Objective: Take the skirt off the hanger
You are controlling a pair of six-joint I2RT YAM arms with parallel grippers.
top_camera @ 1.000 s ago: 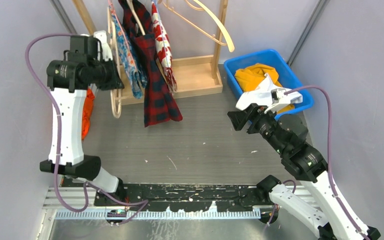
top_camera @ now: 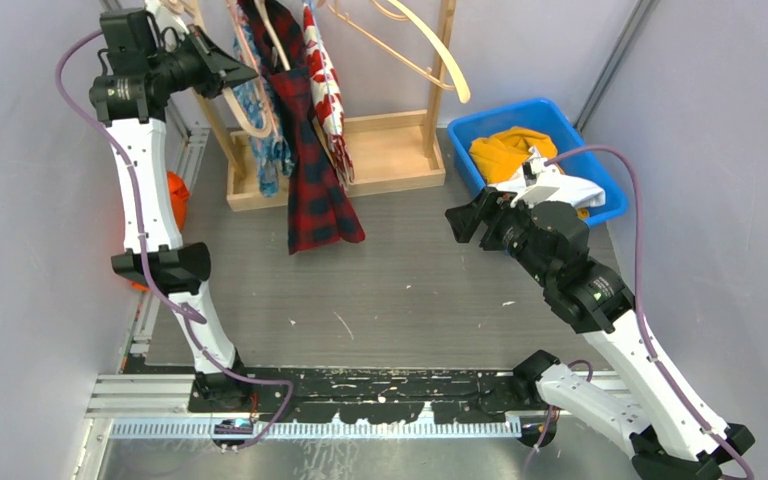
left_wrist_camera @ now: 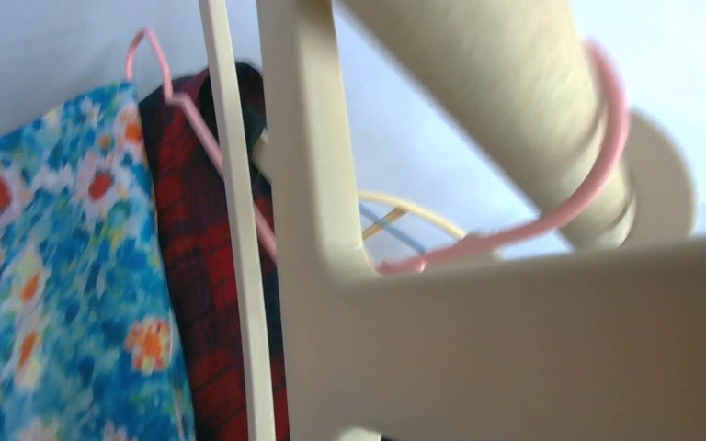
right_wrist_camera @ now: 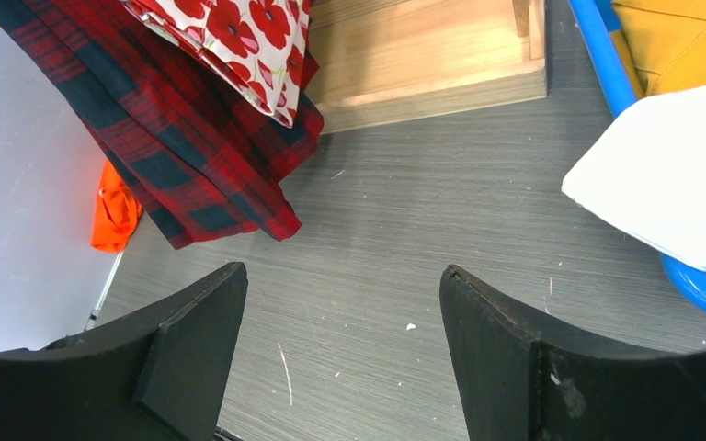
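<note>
At the upper left of the top view, my left gripper (top_camera: 240, 72) is shut on a pale hanger (left_wrist_camera: 303, 184), which fills much of the left wrist view near the rail. Beside it hang a blue floral cloth (left_wrist_camera: 64, 266), a red-and-navy plaid garment (top_camera: 315, 205) and a white cloth with red flowers (right_wrist_camera: 239, 46); which is the skirt I cannot tell for sure. My right gripper stands open over bare floor in front of the blue bin, nothing between its fingers.
A wooden rack (top_camera: 395, 160) with empty hangers stands at the back. The blue bin (top_camera: 615, 205) holds yellow and white cloths. An orange cloth (right_wrist_camera: 115, 207) lies at the left. The middle floor (top_camera: 390, 300) is clear.
My left gripper has moved up toward the rail with the pale hanger. The right arm shifted slightly toward the back.
</note>
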